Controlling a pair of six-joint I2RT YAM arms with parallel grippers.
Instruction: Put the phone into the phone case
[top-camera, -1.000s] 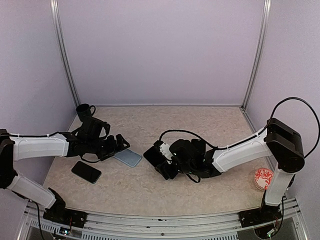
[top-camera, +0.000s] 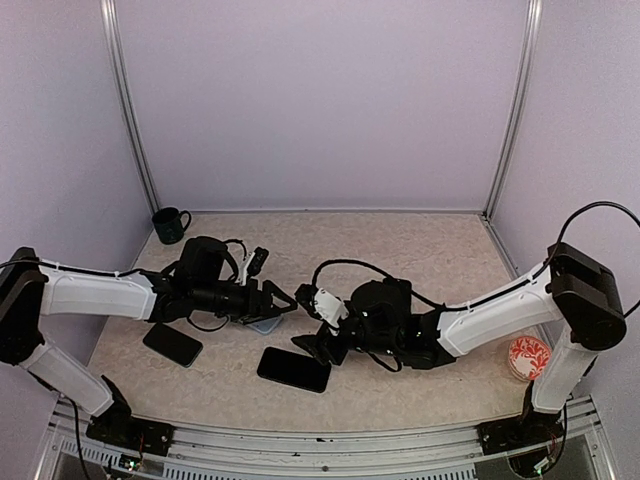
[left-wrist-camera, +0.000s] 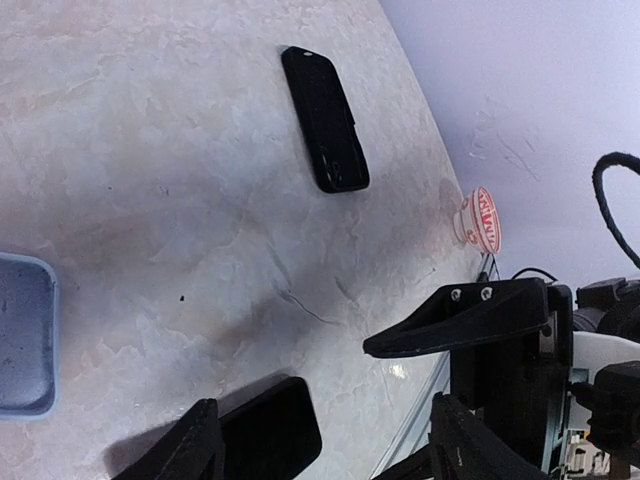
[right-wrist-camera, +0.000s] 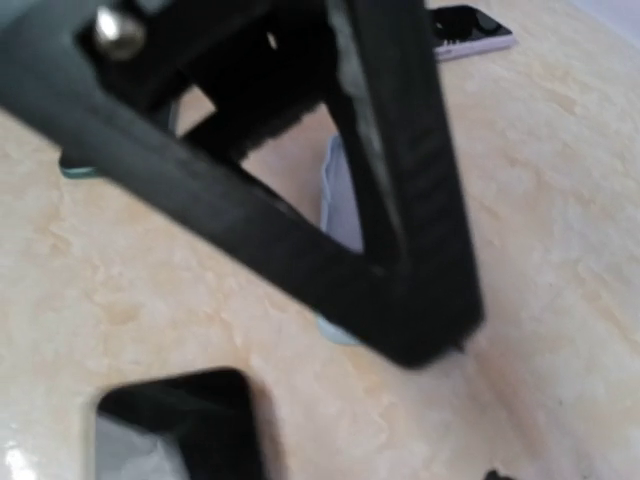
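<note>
A black phone (top-camera: 293, 369) appears to be lying on the table just in front of the two grippers; it looks slightly blurred in the right wrist view (right-wrist-camera: 180, 425). The shallow light-blue case (left-wrist-camera: 25, 335) lies to its left and farther back, mostly covered by the left arm in the top view. My left gripper (top-camera: 281, 298) stands open, its fingers apart above the phone's level with nothing held. Facing it, my right gripper (top-camera: 306, 322) has a gap between its fingers, and bare table shows through.
Another dark phone (top-camera: 172, 343) lies at the left front. A black, phone-shaped piece (left-wrist-camera: 325, 120) shows farther right in the left wrist view, and a pink-edged phone in the right. A mug (top-camera: 171, 225) and a red-white bowl (top-camera: 528, 357) stand aside.
My left gripper has moved right to meet the right one. The phone was at the right gripper; now it is apart from it, lower toward the front.
</note>
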